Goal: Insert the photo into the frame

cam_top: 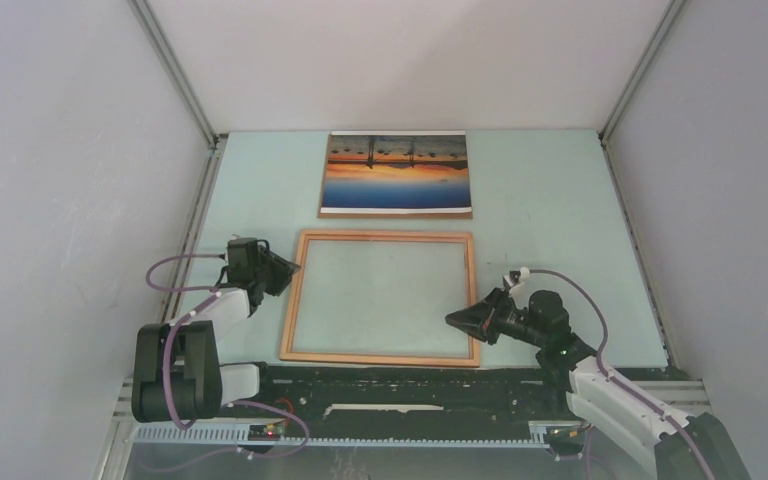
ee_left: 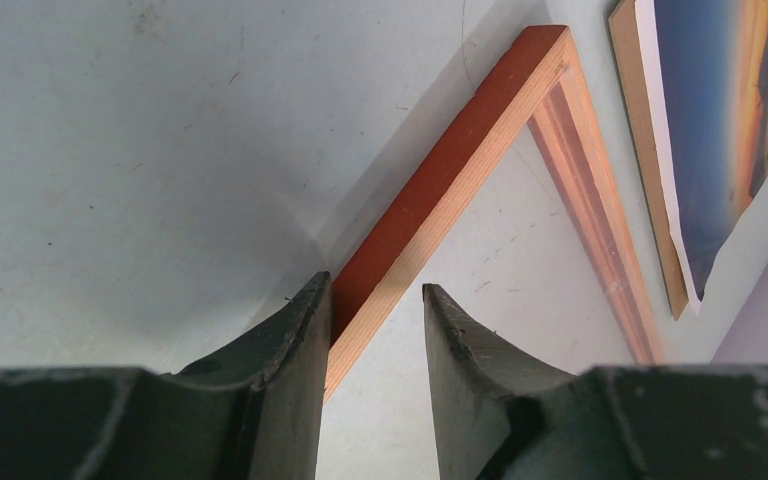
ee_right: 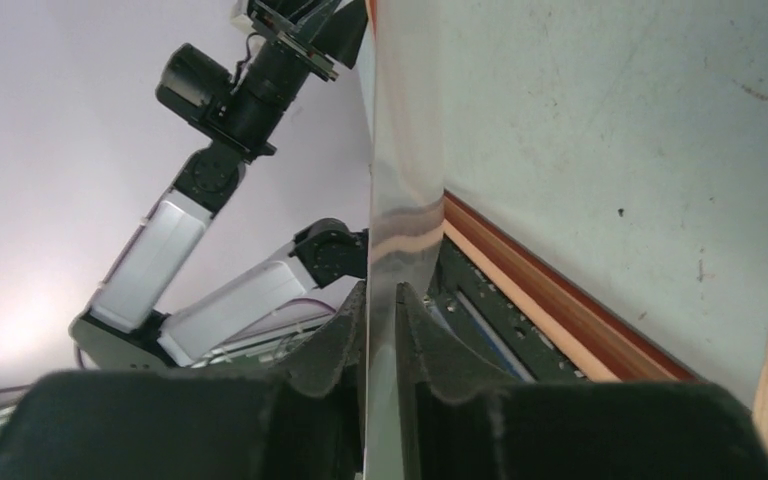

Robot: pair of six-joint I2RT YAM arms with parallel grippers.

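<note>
The photo (cam_top: 396, 180), a sunset scene with a white border, lies at the back of the table on a brown backing board (cam_top: 395, 215). In front of it rests the wooden frame (cam_top: 388, 358). My left gripper is shut on the frame's left side; the wood passes between its fingers. At the frame's right side, my right gripper stands slightly open. A clear sheet (ee_right: 406, 170) runs between its fingers in the right wrist view, mirroring the wood. Whether both fingers touch this sheet cannot be told.
The table (cam_top: 555, 190) is bare to the right and left of the photo. A dark strip (cam_top: 390, 385) runs along the front edge. White walls (cam_top: 60, 170) close in the sides.
</note>
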